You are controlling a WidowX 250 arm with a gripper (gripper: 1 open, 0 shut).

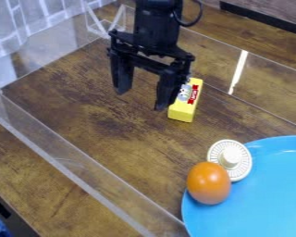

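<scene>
My black gripper (141,83) hangs over the middle of the wooden surface, open, with nothing visible between its fingers. Its right side overlaps the view of a yellow box (183,111) with a red label, which lies just to the right. An orange round object (209,183) sits at the lower right by the rim of a blue round dish (257,208). A white round piece (229,159) with a raised knob lies at the dish's upper left.
Clear plastic walls (77,170) run along the left and lower left. The wooden surface (64,102) is bare left of the gripper and at the upper right.
</scene>
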